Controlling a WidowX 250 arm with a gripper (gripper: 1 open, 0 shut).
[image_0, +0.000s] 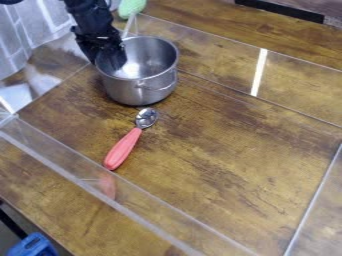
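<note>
A steel pot stands upright in the upper left of the camera view, on the wooden surface. My black gripper reaches down from the top left to the pot's left rim, partly inside it; whether its fingers are closed on the rim is hard to tell. A spoon with a pink handle lies diagonally below the pot, its metal bowl toward the upper right.
Clear low panels edge the work area. The wooden middle and right are clear. A green utensil is at the top behind the pot, and a blue object sits at the bottom left corner.
</note>
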